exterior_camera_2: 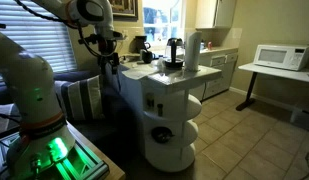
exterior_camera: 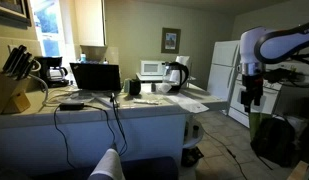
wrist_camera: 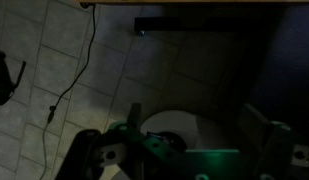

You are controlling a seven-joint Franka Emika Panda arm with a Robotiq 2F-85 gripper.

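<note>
My arm (exterior_camera: 275, 48) reaches in from the right in the first exterior view, its gripper (exterior_camera: 251, 104) pointing down away from the counter. In the second exterior view the gripper (exterior_camera_2: 107, 66) hangs at upper left, short of the counter end. From the wrist, the gripper stands open at the bottom, its fingers wide apart. Nothing shows held between them. Below lie dark floor tiles (wrist_camera: 94, 95) and a pale rounded shelf (wrist_camera: 207, 128) carrying a dark object. The wrist picture is dim, so small details are lost.
On the counter (exterior_camera: 74, 114) stand a knife block (exterior_camera: 12, 85), a black laptop (exterior_camera: 96, 77), a kettle (exterior_camera: 177, 74) and papers. Rounded white shelves (exterior_camera_2: 179, 157) end the counter. A white microwave (exterior_camera_2: 281, 56) sits on a separate table. Cables (wrist_camera: 64, 92) trail over the floor.
</note>
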